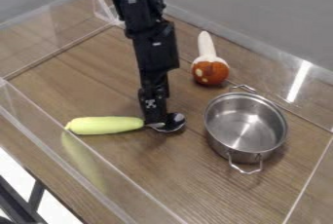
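Observation:
A black gripper [154,113] hangs from the arm at the centre, low over the ladle or spoon [168,126] with a pale yellow-green handle [104,125], which lies on the wooden counter. The fingertips are at the metal part between handle and bowl. Whether they are open or shut on it cannot be made out.
A steel pot [244,124] with wire handles stands to the right of the gripper. Behind it lies a white-handled object with an orange-red head [209,68]. Clear walls border the wooden counter [78,67]; its middle left is free.

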